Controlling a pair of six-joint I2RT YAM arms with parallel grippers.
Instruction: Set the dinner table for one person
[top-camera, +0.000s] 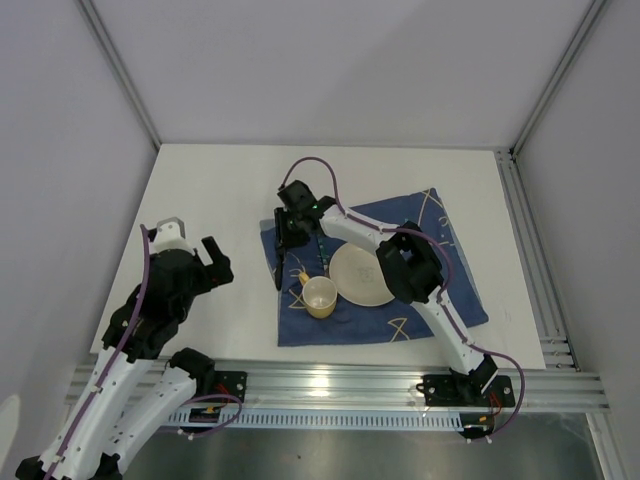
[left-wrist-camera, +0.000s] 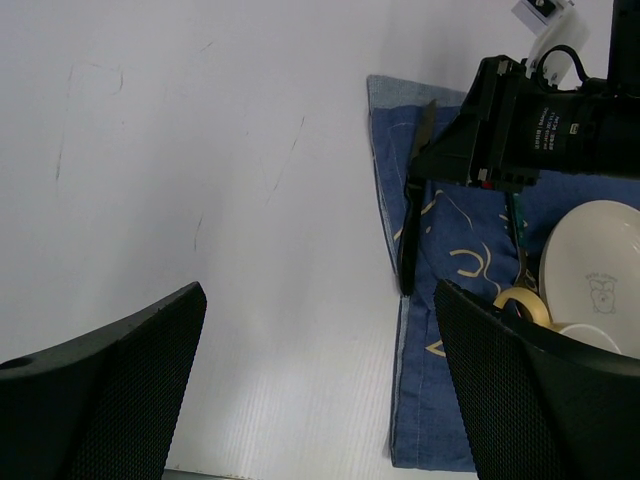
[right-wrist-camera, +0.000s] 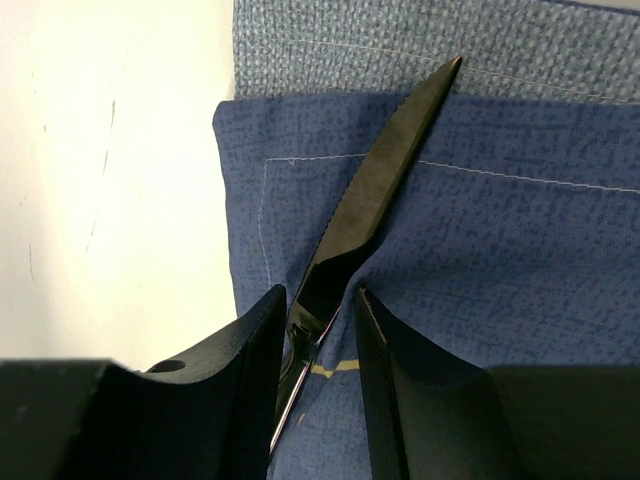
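Observation:
A dark knife (right-wrist-camera: 380, 170) lies along the left edge of the blue placemat (top-camera: 365, 328). My right gripper (top-camera: 282, 228) is down over it, its fingers either side of the handle in the right wrist view, part open. The cream plate (top-camera: 362, 275) lies on the mat, with a yellow mug (top-camera: 320, 297) at its lower left and a slim teal utensil (left-wrist-camera: 514, 232) between knife and plate, partly hidden by the right gripper. My left gripper (top-camera: 218, 262) stands open over the bare table at left, nothing between its fingers.
The white table (top-camera: 210, 170) is clear at the left and back. Walls and metal rails border it. The right arm stretches over the mat's right part and hides some of it.

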